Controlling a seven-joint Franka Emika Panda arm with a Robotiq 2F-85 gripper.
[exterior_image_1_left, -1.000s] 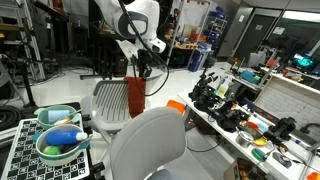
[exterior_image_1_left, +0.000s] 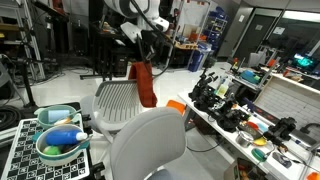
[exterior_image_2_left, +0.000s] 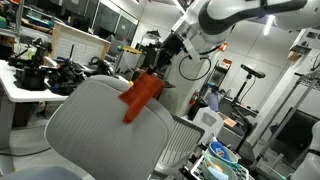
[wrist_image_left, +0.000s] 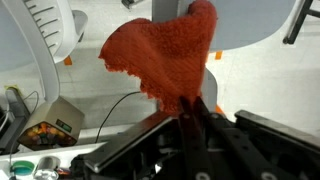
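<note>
A red cloth (exterior_image_1_left: 145, 86) hangs from my gripper (exterior_image_1_left: 147, 63), above and behind the near grey chair back (exterior_image_1_left: 150, 135). In exterior view 2 the same cloth (exterior_image_2_left: 140, 97) droops in front of a pale chair back, its upper end at my gripper (exterior_image_2_left: 157, 72). The wrist view has the cloth (wrist_image_left: 165, 55) spreading away from my gripper, whose dark fingers are shut on its end. Exactly how the cloth is pinched between them is hard to make out.
A teal basket (exterior_image_1_left: 42, 150) with a blue item stands at the left on a black surface. Tools crowd the white table (exterior_image_1_left: 205, 122) on the right. In the wrist view, a cardboard box (wrist_image_left: 57, 118) sits on the floor. Another chair (exterior_image_1_left: 112, 100) stands behind.
My gripper and the cloth have moved up and slightly to the right in exterior view 1. The cloth now hangs at more of a slant. The chairs and basket look unchanged.
</note>
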